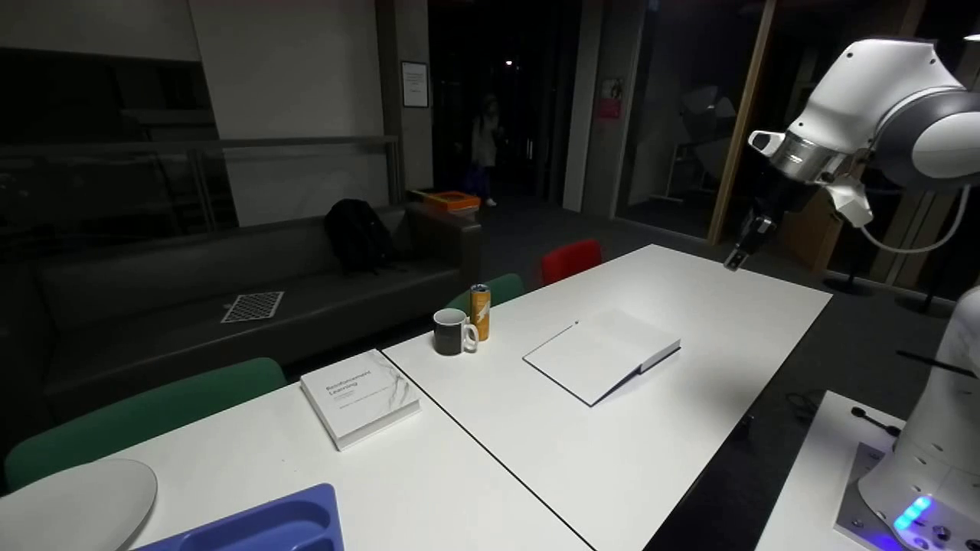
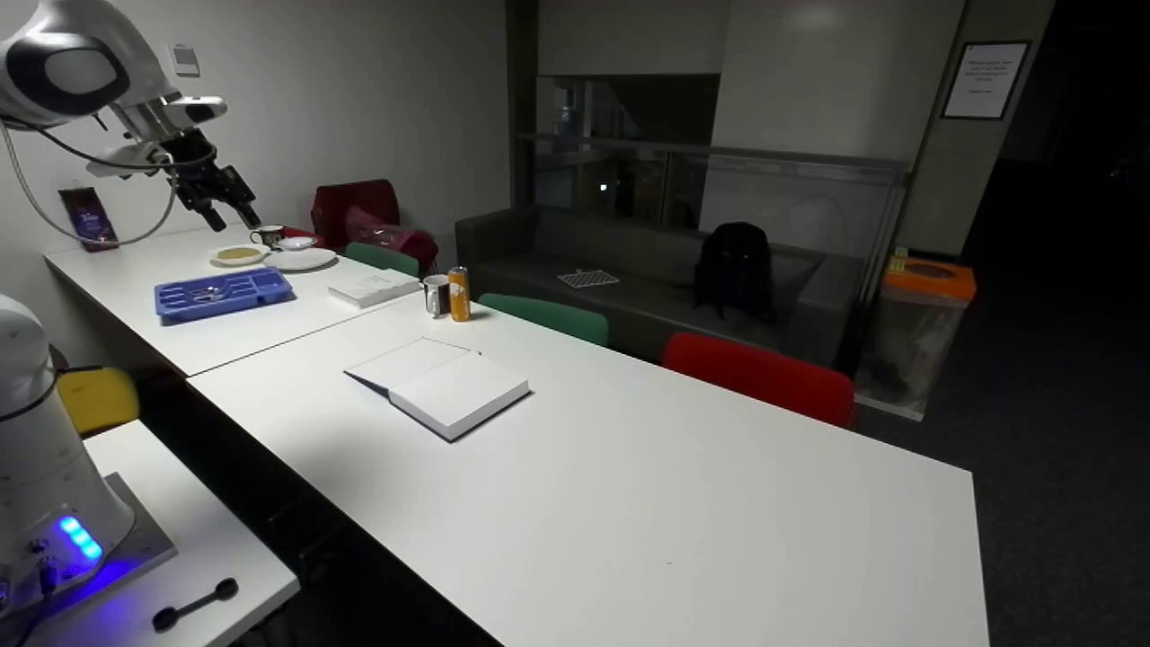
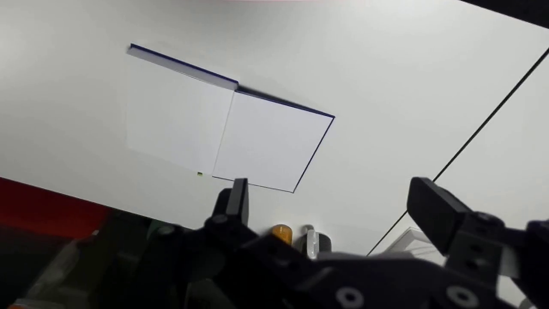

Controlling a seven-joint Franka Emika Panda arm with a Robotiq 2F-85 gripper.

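High over the table hangs my gripper, its two fingers wide apart and nothing between them in the wrist view. Below it an open book lies on the white table, its pages blank and one cover spread flat. In the wrist view the open book appears beyond the fingertips, well clear of them. A closed white book, lettered "Reinforcement Learning", rests on the neighbouring table. Side by side near the back edge stand a dark mug with a white handle and an orange can, both upright.
A blue tray, a white plate and a dark bag occupy the far table. Green and red chairs line the back edge. The near part of the table is bare.
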